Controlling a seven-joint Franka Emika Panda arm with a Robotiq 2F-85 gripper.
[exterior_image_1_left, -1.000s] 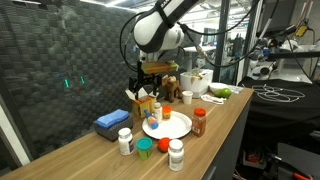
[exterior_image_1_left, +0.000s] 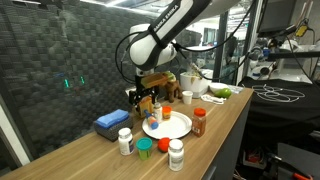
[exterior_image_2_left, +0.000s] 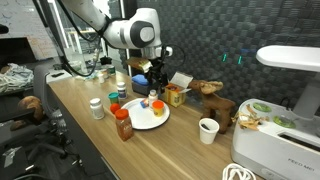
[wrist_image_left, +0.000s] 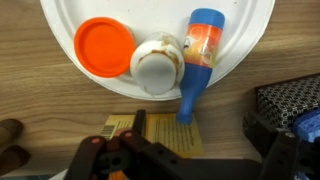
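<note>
My gripper (exterior_image_1_left: 143, 99) hangs low over the counter beside the white plate (exterior_image_1_left: 179, 125), its fingers apart. In the wrist view, the open gripper sits below the edge of the plate. A slim blue and orange object (wrist_image_left: 198, 72) lies over the plate's rim, its narrow blue end reaching between the fingers. Beside it are a white-capped bottle (wrist_image_left: 157, 66) and a round orange lid (wrist_image_left: 104, 47). An orange-yellow box (exterior_image_2_left: 177, 93) stands behind the plate; part of it shows below the fingers in the wrist view. No object is gripped.
A blue-grey box (exterior_image_1_left: 112, 121) lies left of the gripper. Several jars and cups line the front, including a green cup (exterior_image_1_left: 145, 146) and a red-brown jar (exterior_image_1_left: 199, 122). A brown animal figure (exterior_image_2_left: 213, 105) and a white mug (exterior_image_2_left: 208, 130) stand beyond the box.
My gripper has come down slightly, and its fingers now cover more of the box in exterior view 1. The objects on the counter look unmoved.
</note>
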